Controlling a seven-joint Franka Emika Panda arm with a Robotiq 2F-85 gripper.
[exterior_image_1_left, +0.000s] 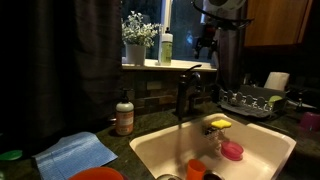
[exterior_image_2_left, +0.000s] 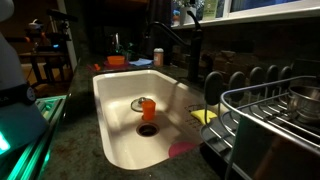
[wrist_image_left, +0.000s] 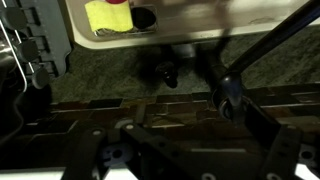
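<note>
My gripper (exterior_image_1_left: 206, 44) is raised in front of the window, above the faucet (exterior_image_1_left: 184, 92). Dark finger parts line the bottom of the wrist view, where the gripper stands open with nothing visible between its fingers. Below lies the white sink (exterior_image_2_left: 112, 128), holding an orange cup (exterior_image_2_left: 148, 109) near the drain and a pink bowl (exterior_image_1_left: 232, 151). A yellow sponge (wrist_image_left: 108, 15) rests at the sink's back edge, well apart from the gripper. The dark faucet (wrist_image_left: 230, 92) crosses the right half of the wrist view.
On the windowsill stand a potted plant (exterior_image_1_left: 139, 38) and a bottle (exterior_image_1_left: 166, 48). A soap bottle (exterior_image_1_left: 124, 116) and a blue cloth (exterior_image_1_left: 75, 156) occupy the counter left of the sink. The dish rack (exterior_image_2_left: 262, 112), with a metal pot (exterior_image_2_left: 306, 103), borders the sink's other side.
</note>
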